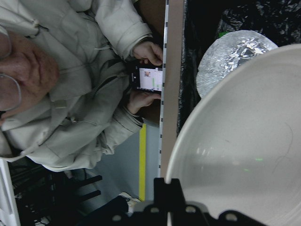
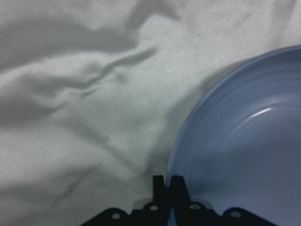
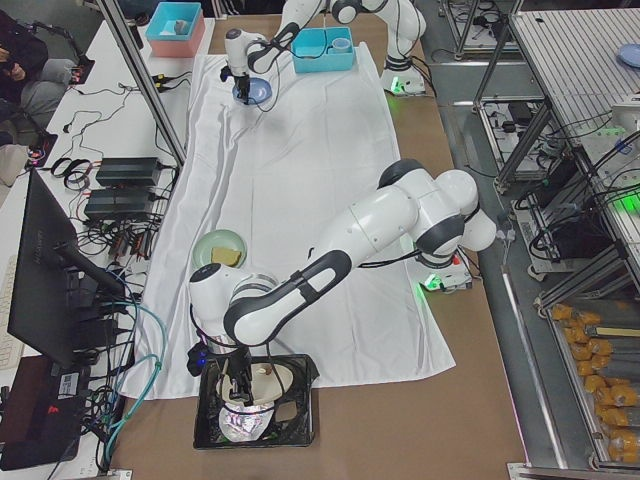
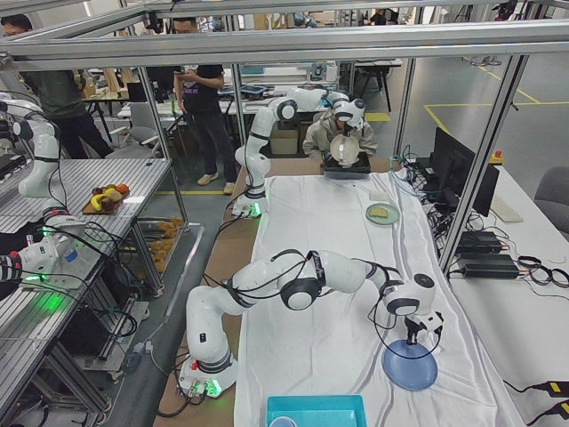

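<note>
A cream bowl or plate [image 1: 235,141] is gripped at its rim by my left gripper, over a black lined bin [image 3: 210,430] that holds a crumpled foil disc [image 1: 221,61]. My right gripper is at the far end of the white cloth, shut on the rim of a blue plate [image 2: 244,150] that lies on the cloth.
A green plate [image 4: 374,215] with a yellow sponge-like piece lies on the cloth. A turquoise bin [image 4: 315,409] with a cup stands near the right arm. A monitor [image 3: 45,280] and cables line one side. A person sits beyond the black bin.
</note>
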